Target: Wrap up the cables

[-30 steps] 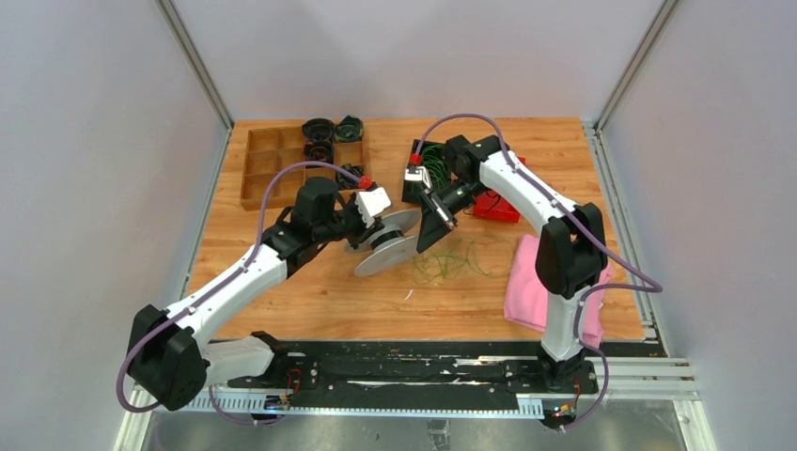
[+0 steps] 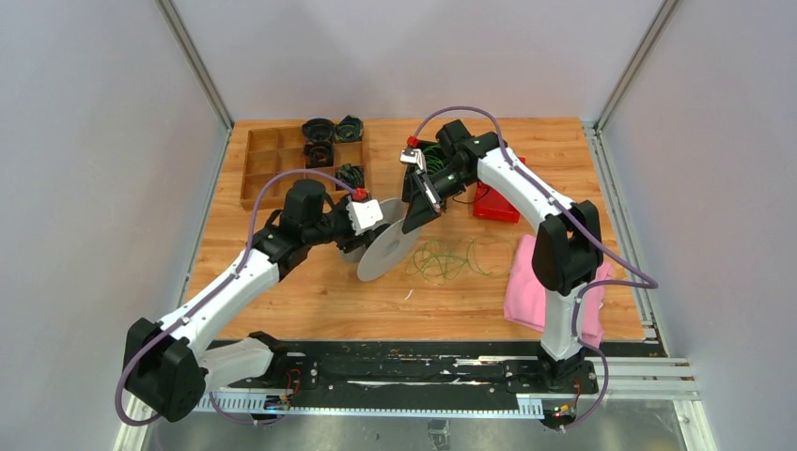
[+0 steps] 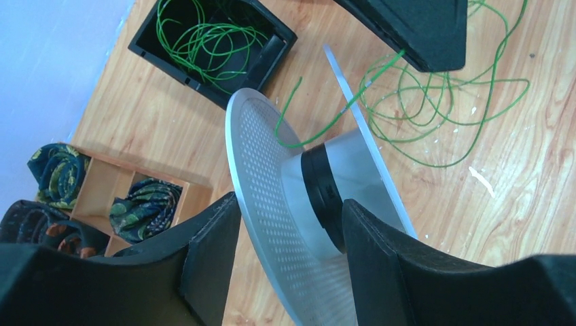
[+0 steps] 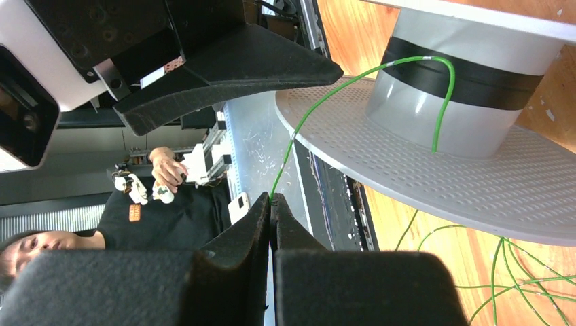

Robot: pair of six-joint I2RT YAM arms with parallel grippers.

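The grey spool (image 2: 385,256) with a black band (image 3: 321,187) round its core is tilted on the table. In the left wrist view my left gripper is open at the spool, fingers apart with one flange (image 3: 268,180) showing between them. My right gripper is shut on a thin green cable (image 4: 314,107) above the spool. From those fingertips the cable arcs over to the core, its free end hooking down between the two flanges. More green cable (image 2: 442,263) lies in loose loops on the table beside the spool.
A black box (image 3: 275,58) holding coiled green cable stands behind. At the back left is a wooden compartment tray (image 2: 263,160) with dark bundles. A red box (image 2: 498,205) and pink cloth (image 2: 526,291) occupy the right; the front-left tabletop is bare.
The right gripper has shifted left and slightly back over the spool. The spool now tilts more, its front flange hiding the core. The left gripper has moved a little left and forward.
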